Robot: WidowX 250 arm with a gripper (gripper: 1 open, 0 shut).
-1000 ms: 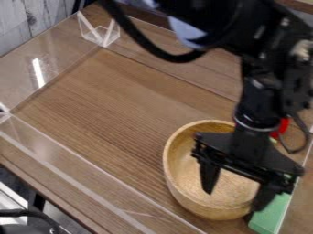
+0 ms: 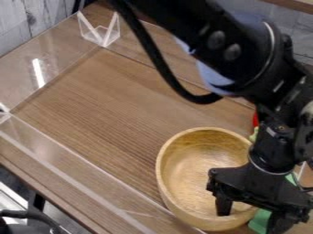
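Note:
My gripper [image 2: 258, 197] is open at the lower right, low over the right part of a tan bowl [image 2: 178, 170] and the green object [image 2: 262, 219] beside it. Its black body covers much of the green object but only the lower right part of the bowl. A small red object [image 2: 254, 122] shows at the right, mostly hidden behind the arm.
The wooden table [image 2: 86, 110] is largely clear to the left and centre. A clear plastic holder [image 2: 101, 27] stands at the back left. A pale wall runs along the top left, and the table's front edge is at the lower left.
The arm has shifted toward the right and down, over the green object, uncovering more of the bowl and the table behind it.

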